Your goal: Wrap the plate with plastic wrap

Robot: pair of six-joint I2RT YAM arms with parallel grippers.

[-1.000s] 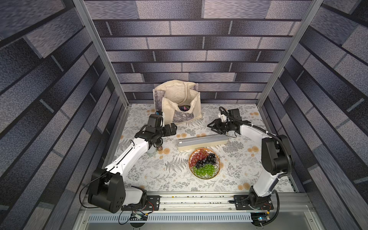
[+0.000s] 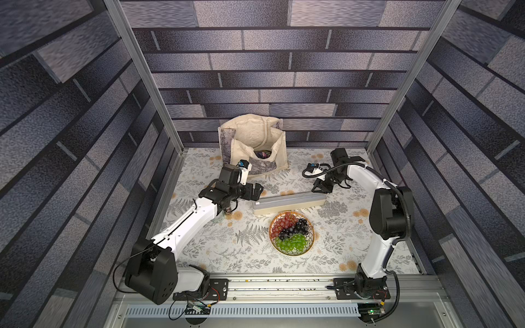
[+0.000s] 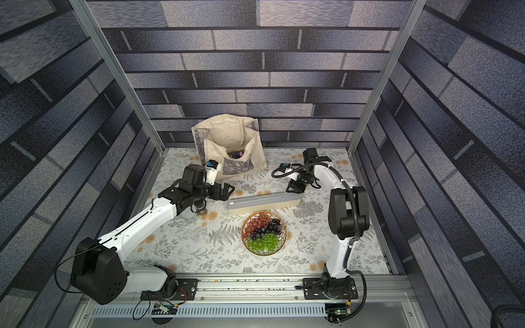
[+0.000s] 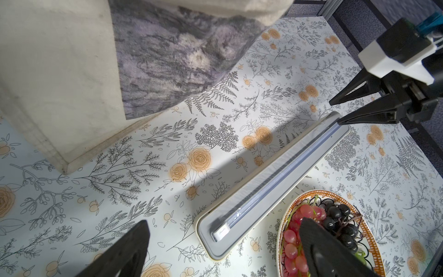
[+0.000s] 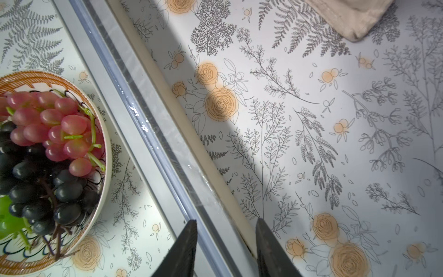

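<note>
A round plate with an orange patterned rim holds red, black and green grapes, uncovered. Just behind it lies the long cream wrap dispenser, with a clear strip along its top. My left gripper hangs open to the left of the dispenser's near end, empty between its fingers. At the right end of the dispenser, my right gripper is partly open, its two fingertips straddling the dispenser's back rail. Whether they touch it is hard to tell. In the left wrist view the right fingers reach over that far end.
A cream cloth bag stands at the back left, close to my left gripper. A small glass jar sits partly hidden under the left arm. Patterned table is clear in front of the plate and at the back right.
My right gripper has moved right and forward, down to the dispenser's right end. My left gripper shifted slightly right, toward the dispenser. Plate and dispenser stayed put.
</note>
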